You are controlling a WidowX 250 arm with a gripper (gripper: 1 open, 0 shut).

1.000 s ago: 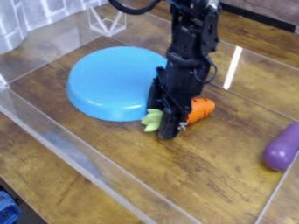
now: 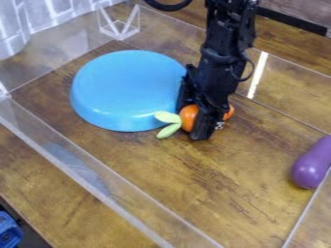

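Observation:
My black gripper (image 2: 202, 114) is down over an orange toy carrot (image 2: 192, 120), which has pale green leaves (image 2: 168, 121) poking out to the left. The gripper's fingers cover much of the carrot, so I cannot tell whether they are shut on it. A light blue round bowl or plate (image 2: 127, 89) lies just left of them.
A purple eggplant (image 2: 311, 163) lies at the right edge. The wooden tray floor (image 2: 181, 194) is clear toward the front, bounded by clear walls. A small blue object (image 2: 8, 231) shows at the lower left.
The gripper has shifted slightly, and the carrot's orange body now shows more under and left of the fingers, less to the right, with its leaves further out to the left.

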